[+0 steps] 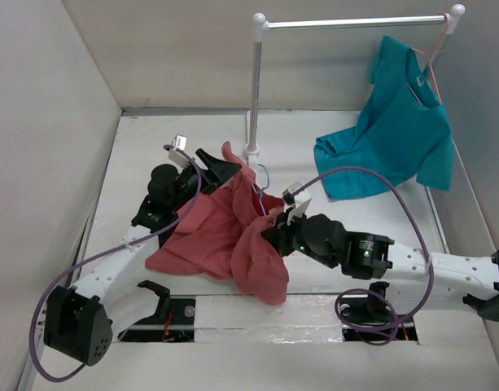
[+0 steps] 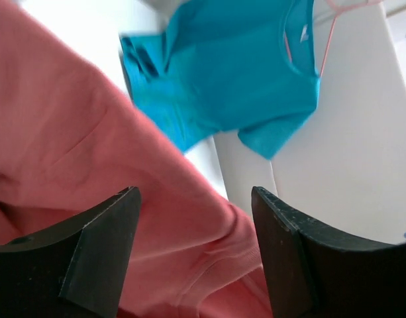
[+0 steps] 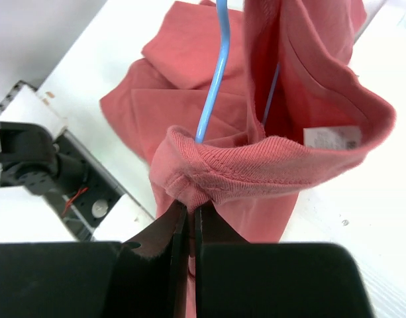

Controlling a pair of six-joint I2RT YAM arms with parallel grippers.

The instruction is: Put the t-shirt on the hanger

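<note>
The red t-shirt lies bunched in the middle, partly lifted. A blue hanger runs into its folds. My right gripper is shut on the red fabric where the hanger enters it. My left gripper stands open at the upper left part of the shirt, with red cloth behind and between its fingers in the left wrist view.
A rack with a white rail stands at the back. A teal shirt hangs on a pink hanger at the right, partly resting on the floor. The white floor is clear at the back left.
</note>
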